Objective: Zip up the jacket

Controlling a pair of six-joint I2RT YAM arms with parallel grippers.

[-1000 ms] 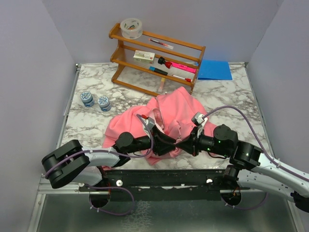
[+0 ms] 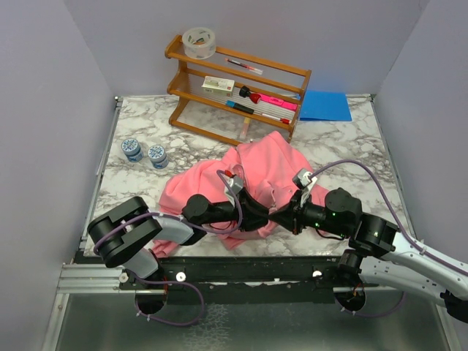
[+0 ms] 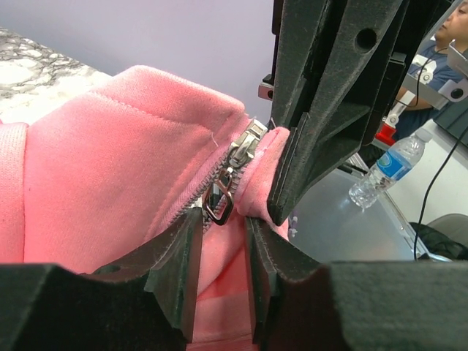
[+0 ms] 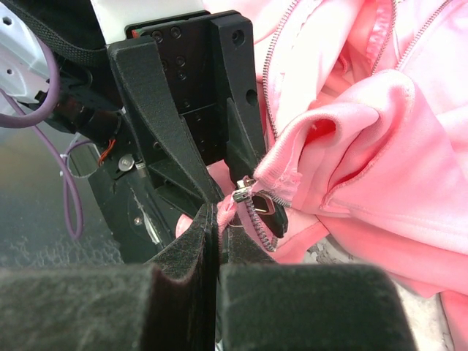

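Note:
A pink jacket (image 2: 256, 164) lies bunched on the marble table, both grippers meeting at its lower front. In the left wrist view a zipper slider with pull tab (image 3: 241, 150) sits on the zipper, and my left gripper has its fingers apart just below the tab. My right gripper is shut on a pinched pink edge beside the zipper end; its black fingers also show at the upper right of the left wrist view, against the fabric.
A wooden shelf (image 2: 234, 58) with stationery stands at the back, a blue folder (image 2: 325, 106) beside it. Two jars (image 2: 131, 150) are on the left of the table.
In the top view my left arm has shifted right and slightly turned toward the right gripper. The right arm looks almost unchanged.

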